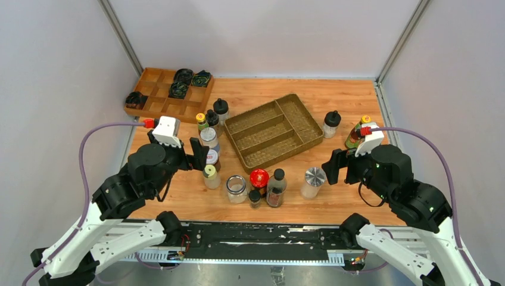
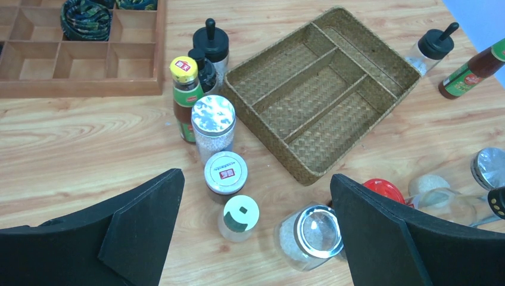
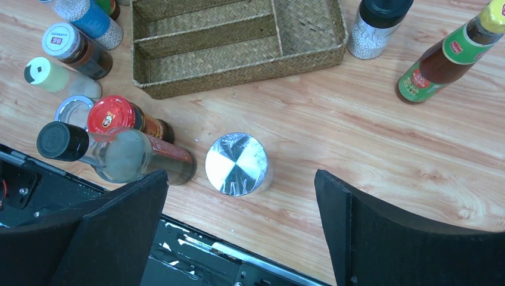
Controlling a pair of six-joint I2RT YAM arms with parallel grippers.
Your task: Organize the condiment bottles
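An empty woven tray (image 1: 273, 158) with divided compartments sits mid-table. Along its left stand several bottles, including a yellow-capped sauce bottle (image 2: 187, 98), a silver-lidded shaker (image 2: 214, 122) and a pale-capped jar (image 2: 237, 217). At the front are a glass jar (image 1: 236, 190), red-lidded jar (image 1: 259, 178), dark-capped bottle (image 1: 275, 192) and silver-lidded container (image 3: 236, 164). To the right stand a black-topped shaker (image 1: 331, 124) and sauce bottle (image 3: 432, 74). My left gripper hangs open above the left bottles. My right gripper is open above the silver-lidded container. Neither holds anything.
A wooden compartment box (image 1: 156, 104) with dark cloth bundles stands at the back left. Table space is clear behind the tray and at the front right. A black rail (image 1: 258, 237) runs along the front edge; walls enclose the back and sides.
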